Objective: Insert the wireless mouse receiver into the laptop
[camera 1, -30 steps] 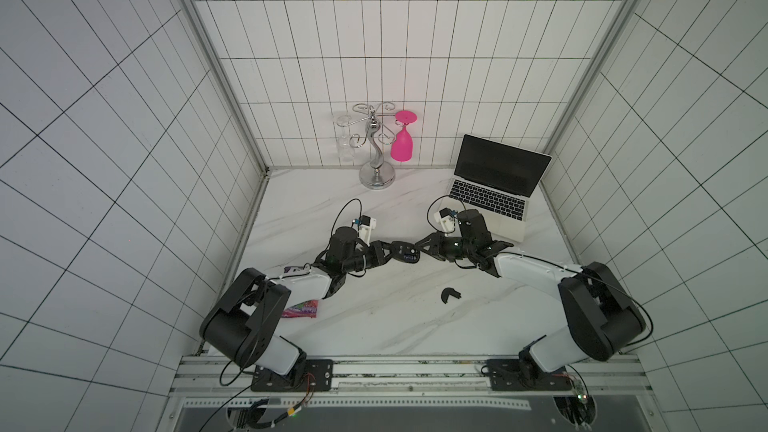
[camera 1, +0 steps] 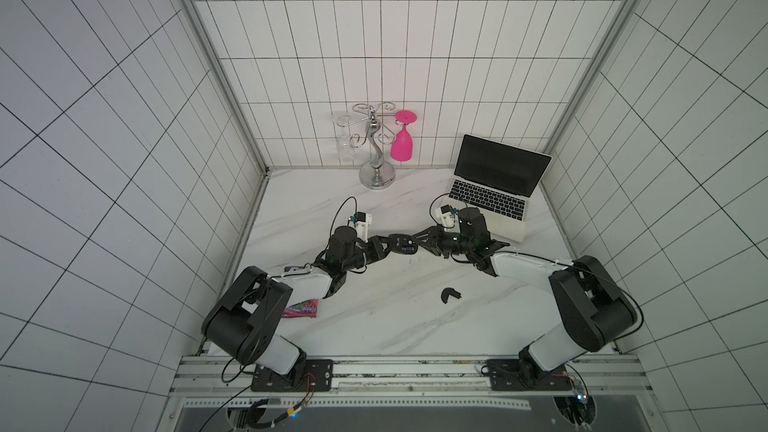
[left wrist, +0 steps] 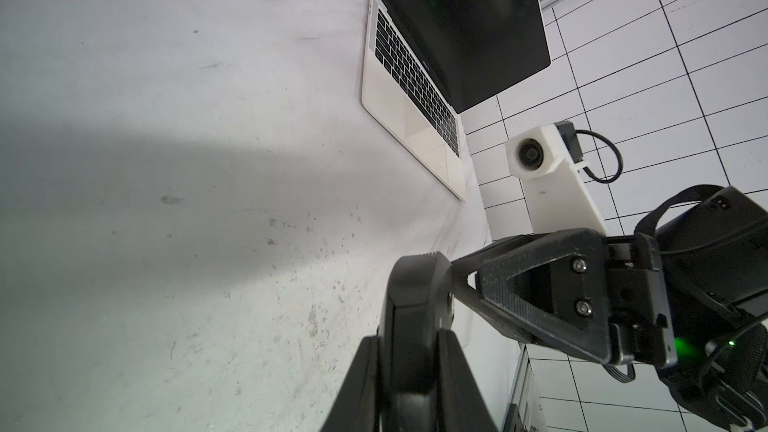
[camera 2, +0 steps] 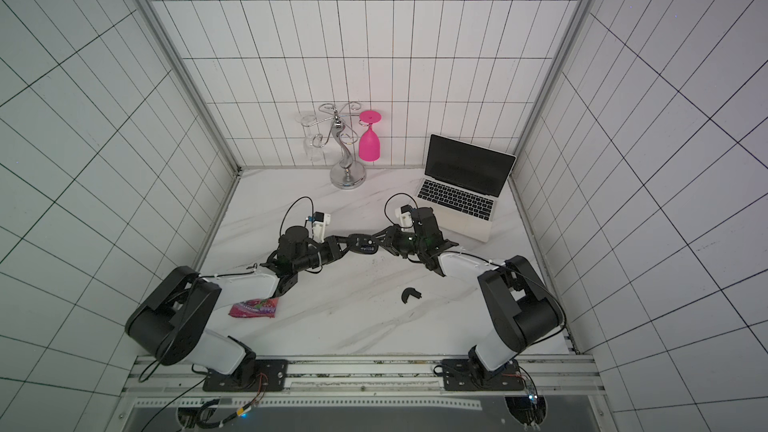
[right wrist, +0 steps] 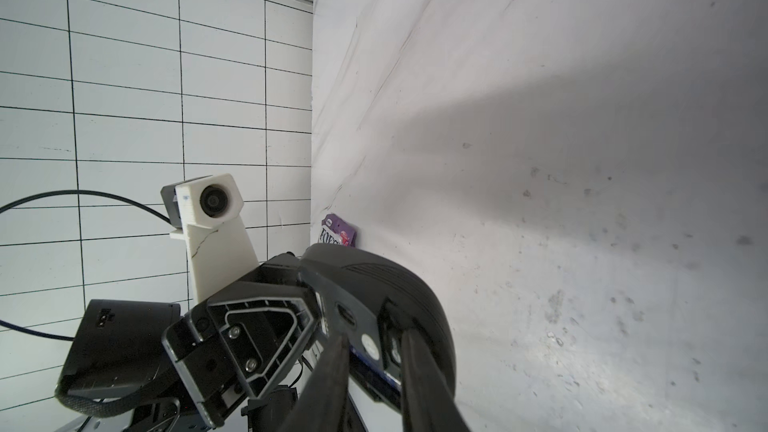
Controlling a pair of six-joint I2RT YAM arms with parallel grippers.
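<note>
The black mouse (camera 1: pixel 402 246) hangs above the table between both arms. My left gripper is shut on it, with one finger on each side. In the right wrist view, the mouse (right wrist: pixel 388 276) has its underside turned towards my right arm, showing a dark recess. There, the tips of my right gripper stand slightly apart against the underside; what lies between them is unclear. I cannot make out the receiver. At the right stands the laptop (camera 1: pixel 512 226), lid up, its keyboard deck bare.
A curved black piece (camera 1: pixel 446 294) lies on the table in front of the right arm. At the back stands a metal glass rack (camera 1: pixel 377 176) with a pink goblet (camera 1: pixel 402 146). A colourful packet (camera 1: pixel 301 309) lies by the left arm. The front middle is clear.
The mouse and both grippers have shifted slightly towards the back of the table. My right arm has also swung a little to the left. The mouse stays in my left gripper.
</note>
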